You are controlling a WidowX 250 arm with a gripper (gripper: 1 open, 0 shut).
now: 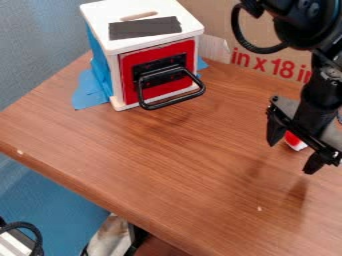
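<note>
A black gripper (293, 146) hangs at the right of the view, fingers angled down and apart, low over the wooden table. A small red-and-white object (297, 141) sits behind it, mostly hidden by the fingers; whether it is between them I cannot tell. At the upper left stands a white toy oven (130, 22) with a red front, a black handle and a dark strip on top.
Blue sheet (88, 92) lies around the oven's base. A cardboard box (274, 66) stands at the back. The middle and front of the wooden table (147, 170) are clear; its left edge runs diagonally down.
</note>
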